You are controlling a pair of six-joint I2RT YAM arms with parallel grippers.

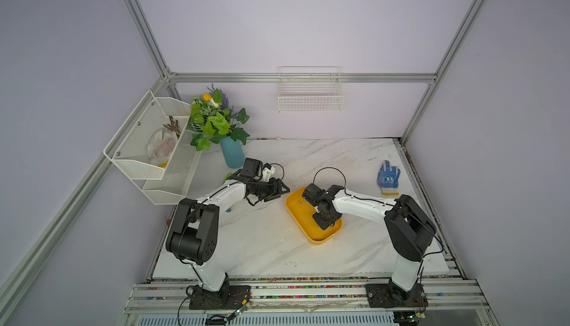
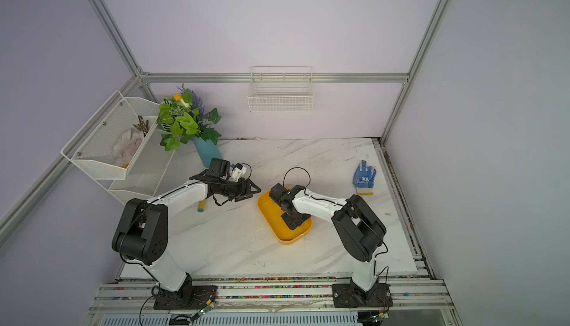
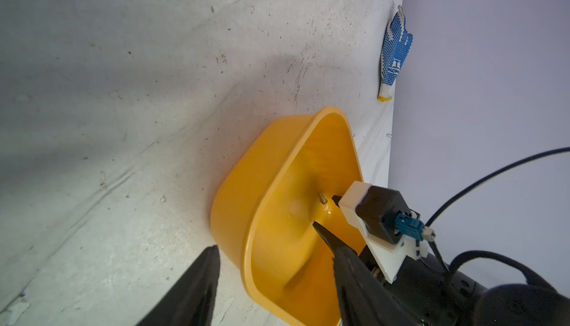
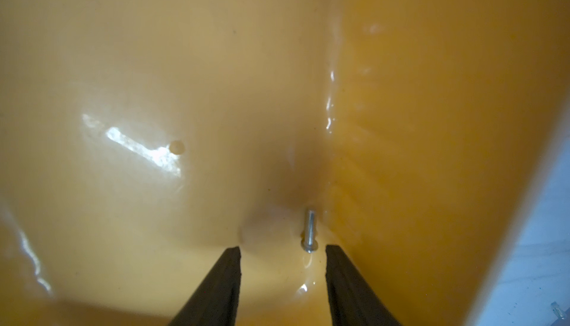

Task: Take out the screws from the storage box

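Observation:
A silver screw lies on the floor of the yellow storage box, close to its side wall. My right gripper is down inside the box with its fingers apart; the screw shows just beyond the gap, nearer the right fingertip, and nothing is held. From the left wrist view, a small screw shows beside the right arm's fingers. My left gripper stands open and empty just outside the box's rim. Tiny screw-like pieces sit near the box's far end.
A blue vase with flowers stands behind the left arm. White mesh shelves are at the left, and a blue glove lies at the back right. The table in front of the box is clear.

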